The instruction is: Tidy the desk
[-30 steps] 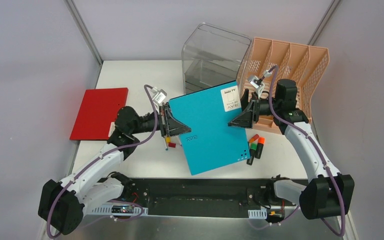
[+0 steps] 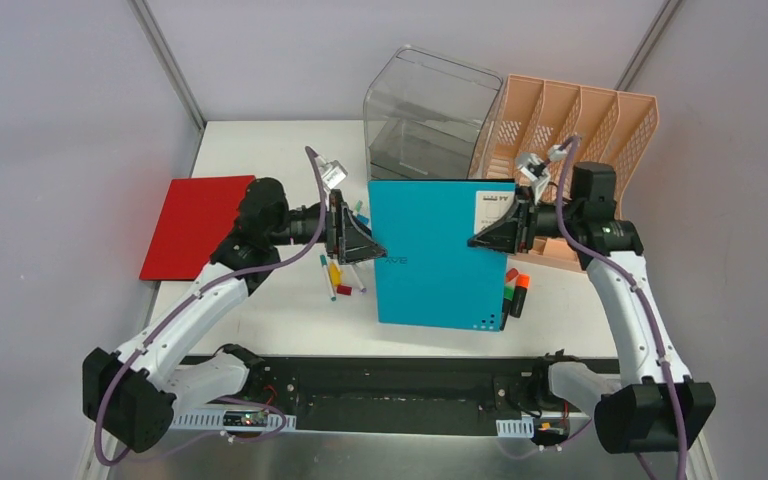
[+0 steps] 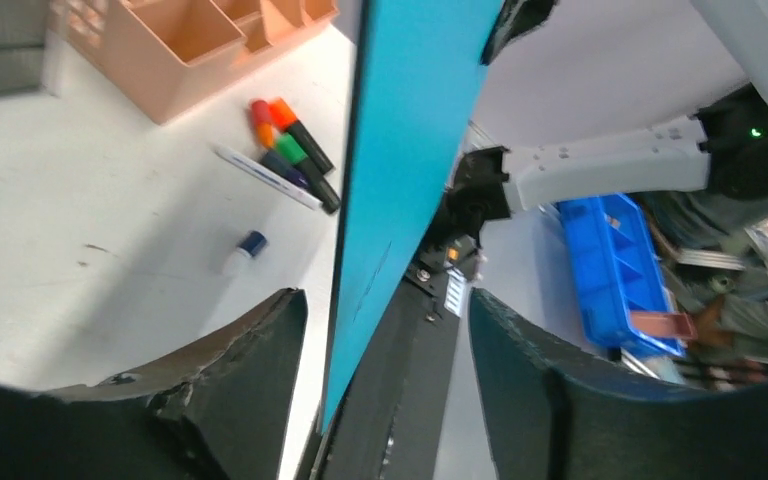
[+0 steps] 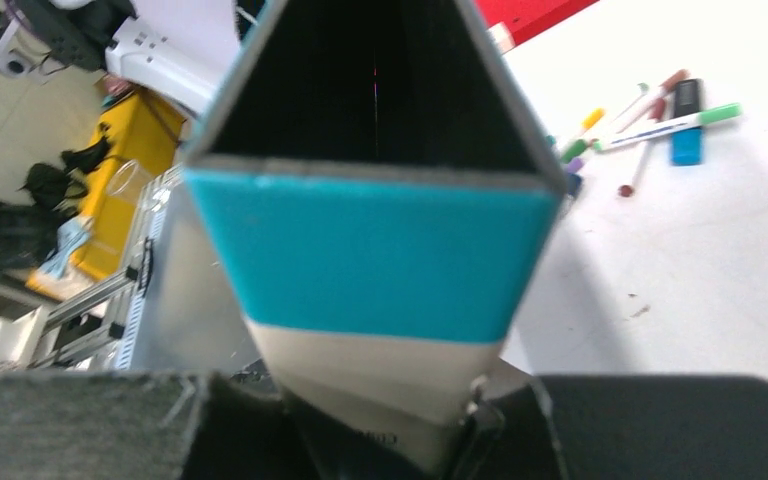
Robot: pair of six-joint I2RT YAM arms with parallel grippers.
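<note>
A turquoise binder (image 2: pixel 435 270) with a white label hangs upright in top view, held at its right side by my right gripper (image 2: pixel 490 235), which is shut on it. My left gripper (image 2: pixel 360 245) is at the binder's left edge. In the left wrist view the binder (image 3: pixel 400 160) stands between its open fingers. The right wrist view shows the binder's turquoise edge (image 4: pixel 380 250) filling the fingers. Markers and pens (image 2: pixel 340 285) lie loose on the white desk (image 2: pixel 260 150), with several more markers (image 2: pixel 517 297) to the right.
A red folder (image 2: pixel 190 225) lies at the left. A clear tray (image 2: pixel 420 110) and a pink divided organizer (image 2: pixel 610 130) stand at the back. The desk's back left and front left are largely clear.
The binder has moved rightward and turned from tilted to nearly straight, its lower edge rising. My right gripper moved slightly right with it. My left gripper also moved toward the back and a little right.
</note>
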